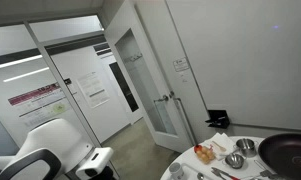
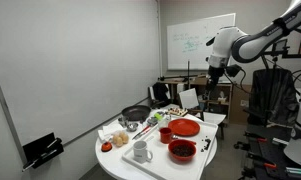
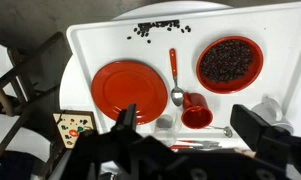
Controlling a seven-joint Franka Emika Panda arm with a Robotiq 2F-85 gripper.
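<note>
My gripper stands open above the white tray [image 3: 95,45], with nothing between its fingers. A red plate [image 3: 129,88] lies on the left side of the tray. To the right, a red bowl [image 3: 230,65] is filled with dark beans, and several loose beans [image 3: 155,27] are scattered near the tray's edge. Between plate and bowl lies a red-handled spoon [image 3: 174,70]. Just beyond the gap between the fingers is a red mug [image 3: 196,112], with a clear glass [image 3: 164,122] beside it. A white mug [image 3: 269,109] is partly hidden by the right finger.
A dark pan [image 1: 287,153] and metal pots [image 1: 245,147] stand at the table's far end. A tomato [image 2: 106,147] sits by the table edge near the wall. Beside the tray lies a patterned board [image 3: 75,127]. Chairs stand around the table; the space above the tray looks clear.
</note>
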